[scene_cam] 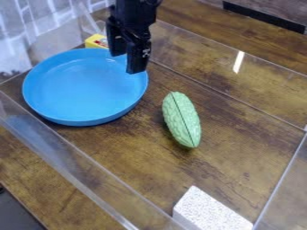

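My dark gripper (129, 52) hangs at the top middle, open, over the back right rim of a round blue plate (79, 86). A long pale green vegetable (181, 119) with a dark line along it lies on the wood to the right of the plate. A yellow object (96, 40) is partly hidden behind the gripper and plate.
A white textured block (211, 212) lies at the front right. Clear walls edge the wooden surface (240, 135) on the front left and right. The wood right of the green vegetable and in front of the plate is clear.
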